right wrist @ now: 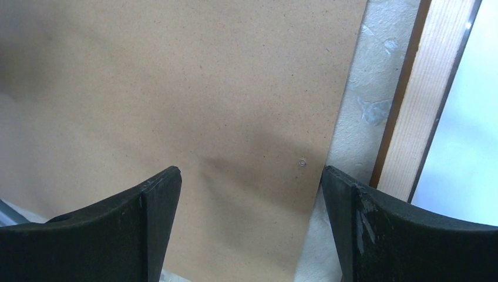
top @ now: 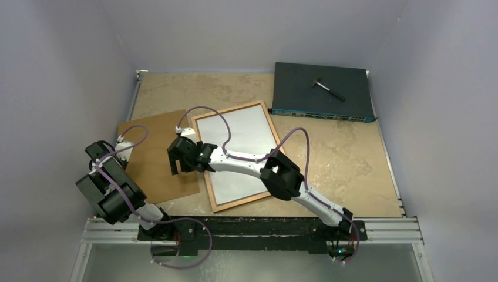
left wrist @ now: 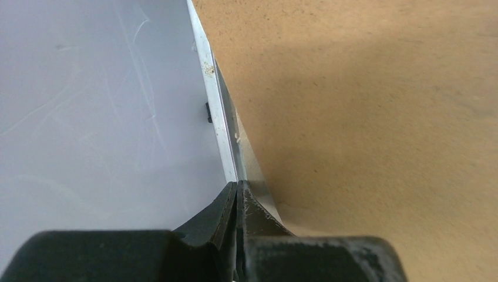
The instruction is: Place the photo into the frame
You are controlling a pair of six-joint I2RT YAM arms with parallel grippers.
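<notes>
A flat brown board (top: 161,167) lies on the left of the table. Right of it, slightly tilted, is the light wooden frame (top: 238,205) with a white panel (top: 238,126) inside. No picture shows on either. My left gripper is shut, nothing visible between its fingers; its tips are at the board's left edge, beside the metal rail (left wrist: 220,126). My right gripper stands open over the board's right side, with one fingertip (right wrist: 335,179) at the board's right edge, near the frame. Whether either gripper touches the board cannot be told.
A dark flat box (top: 311,85) with a small hammer (top: 330,90) on it stands at the back right. The right arm (top: 282,176) crosses over the frame. A grey wall (left wrist: 106,117) rises close to my left gripper. The table's front right side is clear.
</notes>
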